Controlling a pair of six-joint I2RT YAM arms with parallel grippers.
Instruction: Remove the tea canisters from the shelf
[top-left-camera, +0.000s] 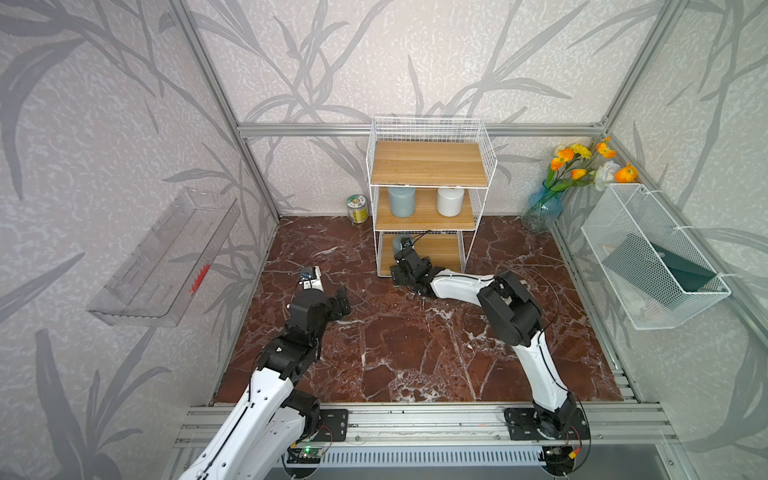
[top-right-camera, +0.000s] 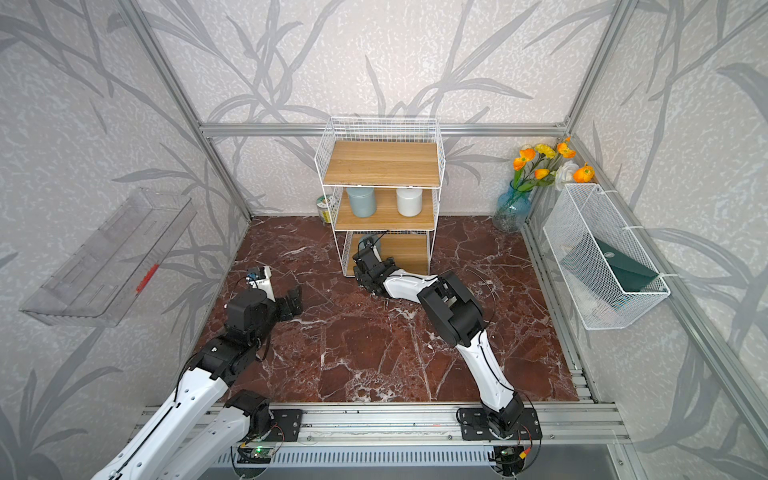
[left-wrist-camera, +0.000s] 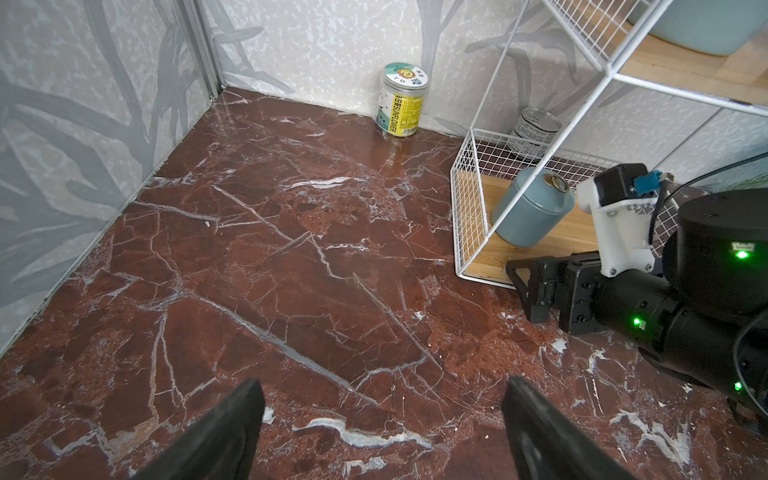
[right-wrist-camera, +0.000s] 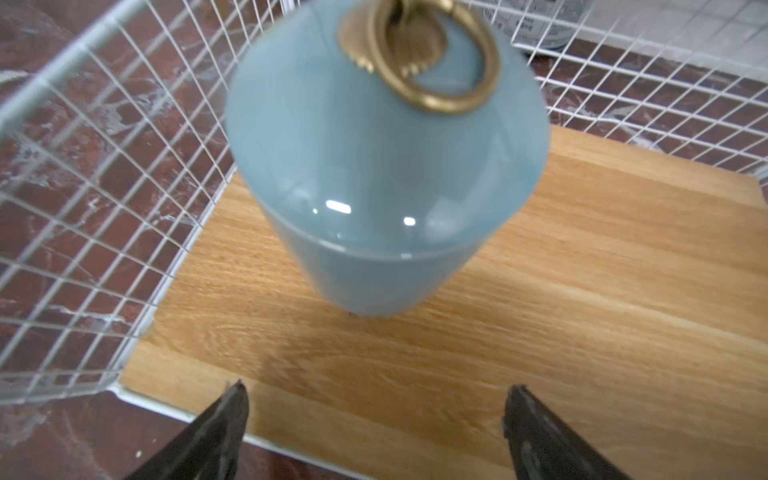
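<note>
A light blue canister with a brass ring on its lid (right-wrist-camera: 392, 176) stands upright on the bottom wooden board of the white wire shelf (right-wrist-camera: 480, 352), near its left mesh side. Just in front of it, my right gripper is open at the board's front edge, its fingers apart with nothing between them. On the middle board stand another light blue canister (top-left-camera: 401, 201) and a white canister (top-left-camera: 450, 201). My left gripper hangs open and empty over the bare table to the left of the shelf.
The shelf's top board (top-left-camera: 428, 162) is empty. A yellow-labelled tin (left-wrist-camera: 402, 100) stands by the back wall, left of the shelf. Blue vase with flowers (top-left-camera: 544, 206) at back right; wire basket (top-left-camera: 656, 256) on the right wall. Front and left table are clear.
</note>
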